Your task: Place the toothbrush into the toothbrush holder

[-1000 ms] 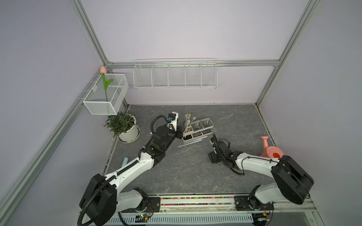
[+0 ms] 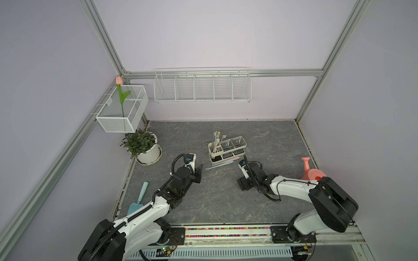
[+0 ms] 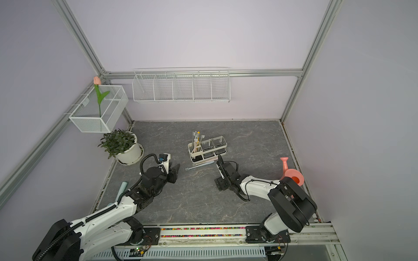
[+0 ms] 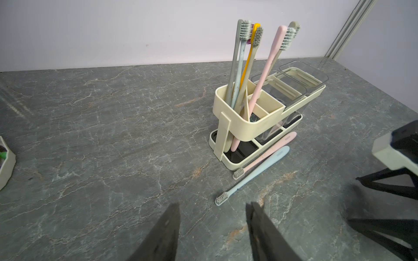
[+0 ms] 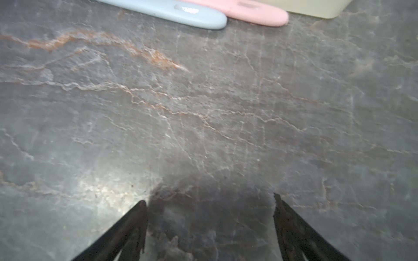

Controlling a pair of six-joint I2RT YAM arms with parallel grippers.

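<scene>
The cream toothbrush holder point(image 4: 254, 128) stands on the table with several toothbrushes upright in its left compartment, a pink-handled toothbrush point(image 4: 265, 71) among them. Along its front side lie two more: a pink toothbrush point(image 4: 270, 152) close to the base and a light blue toothbrush point(image 4: 254, 174) in front of it, bristles toward the left. My left gripper is short of them, fingers apart and nothing between. My right gripper is open over bare table, nearer the front than the brush handles, which show at the top of the right wrist view.
A potted plant point(image 2: 149, 150) and a blue scoop point(image 2: 139, 198) are at the left, a pink watering can point(image 2: 315, 174) at the right. Wire baskets point(image 2: 202, 87) hang on the walls. The table behind and to the right of the holder is clear.
My left arm has drawn back from the holder, toward the front left. The right gripper shifted slightly left. Both lying toothbrushes have stayed put.
</scene>
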